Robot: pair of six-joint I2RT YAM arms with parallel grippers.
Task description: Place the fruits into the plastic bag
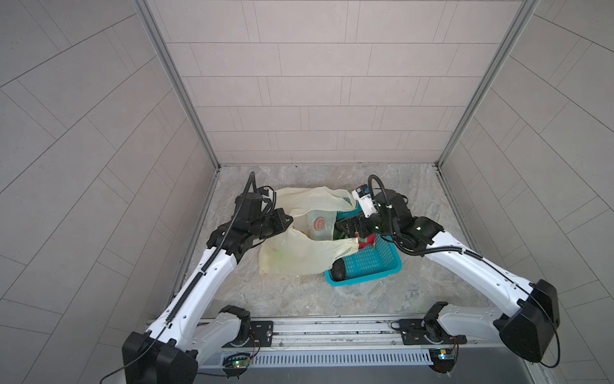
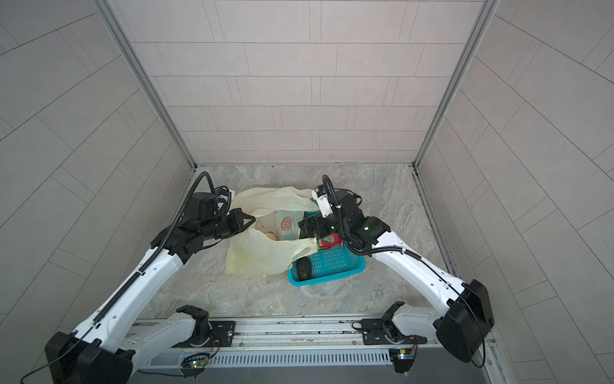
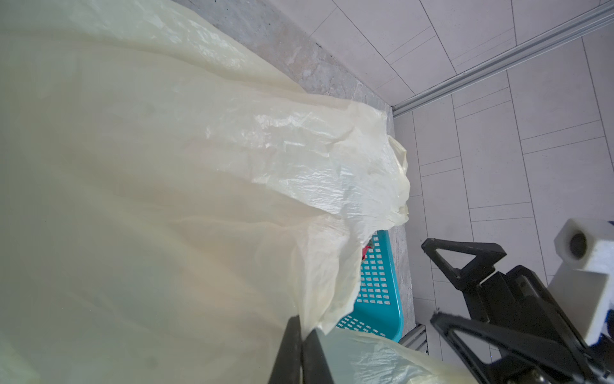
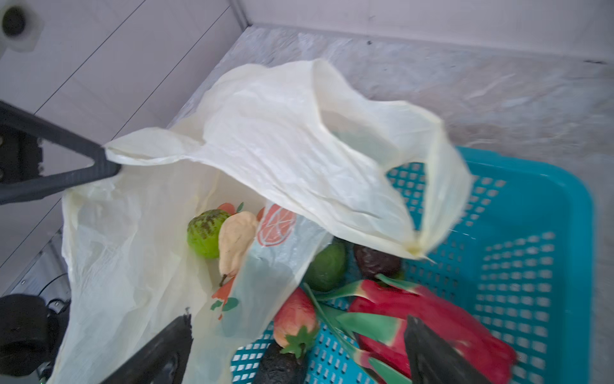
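A pale, translucent plastic bag (image 1: 297,251) lies with its mouth toward the basket. My left gripper is shut on a gathered part of its edge. Inside the bag, the right wrist view shows a green rough fruit (image 4: 206,233) and a tan fruit (image 4: 237,240). My right gripper stands open over the bag's mouth and the basket, holding nothing. Below it in the basket are a red dragon fruit (image 4: 441,320), a smaller red fruit (image 4: 296,315), a green fruit (image 4: 326,265) and dark fruits (image 4: 377,261).
The turquoise basket (image 1: 395,259) sits to the right of the bag, its left side partly covered by the bag's flaps. Grey floor (image 1: 441,268) is bare right of the basket. Tiled walls enclose the area.
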